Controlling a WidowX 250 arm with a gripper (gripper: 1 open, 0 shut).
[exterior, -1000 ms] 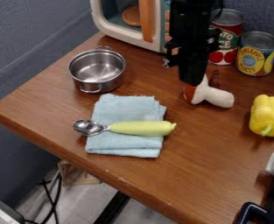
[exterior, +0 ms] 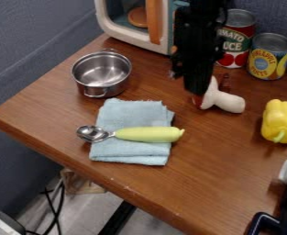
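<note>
My black gripper (exterior: 197, 87) reaches down from the top centre, right over a white, mushroom-like object (exterior: 226, 102) with a red part, lying on the wooden table (exterior: 171, 193). The fingers are dark against a dark arm, so I cannot tell whether they are open, shut or touching that object.
A steel pot (exterior: 103, 72) stands at left; a spoon with a pale yellow handle (exterior: 146, 134) lies on a folded blue cloth (exterior: 127, 158). A yellow pepper (exterior: 281, 121) is at right, two cans (exterior: 270, 57) and a toy microwave (exterior: 124, 16) at the back. The front table is fairly clear.
My gripper has shifted very slightly; the objects on the table look unchanged.
</note>
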